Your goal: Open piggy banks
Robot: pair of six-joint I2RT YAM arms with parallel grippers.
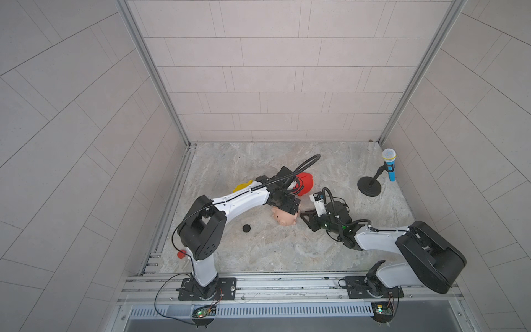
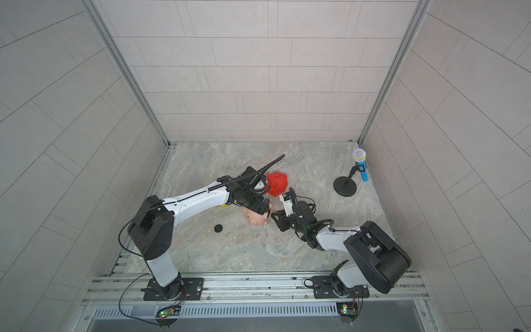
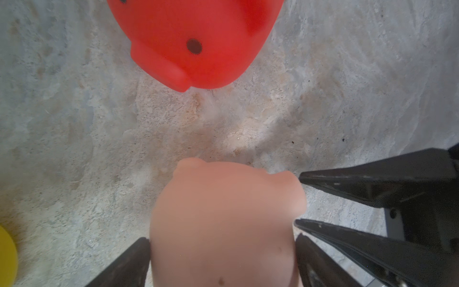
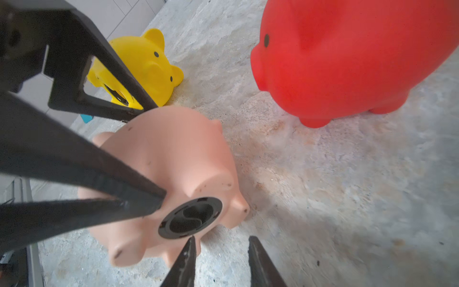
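A pink piggy bank (image 1: 284,218) (image 3: 222,215) lies beneath my left gripper, whose fingers are open around its body. In the right wrist view its belly shows a round dark opening (image 4: 190,217). Beside that end stands my right gripper (image 1: 304,218), part open, its tips (image 4: 190,248) low by the bank with nothing visible between them. A black round cap (image 1: 246,228) lies left of the pink bank. A red piggy bank (image 4: 339,52) stands behind, and a yellow one (image 4: 143,71) to the left.
A black stand (image 1: 369,186) with a blue microphone (image 1: 391,170) is at the back right. A small red piece (image 1: 181,254) lies by the left arm's base. The back and front middle of the surface are clear.
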